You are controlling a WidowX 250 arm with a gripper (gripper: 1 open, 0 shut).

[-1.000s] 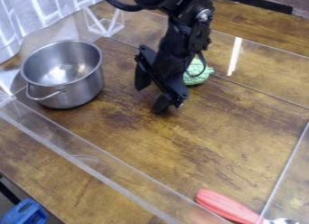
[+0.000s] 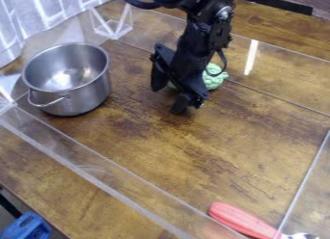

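The black arm reaches down from the top centre to the middle of the table, where its gripper (image 2: 176,89) is low over the wood. Behind it, partly hidden by the arm, lies a green and white object (image 2: 211,75), apparently cloth or a soft toy. The fingers are dark against the dark wood, so their opening and anything between them cannot be made out.
A steel pot (image 2: 65,81) stands at the left. A red-handled utensil (image 2: 245,221) lies at the lower right, and a blue object (image 2: 29,226) at the lower left corner. The front middle of the wooden table (image 2: 161,166) is clear, within transparent side panels.
The gripper has shifted and turned slightly near the green object; the other things stay where they were.
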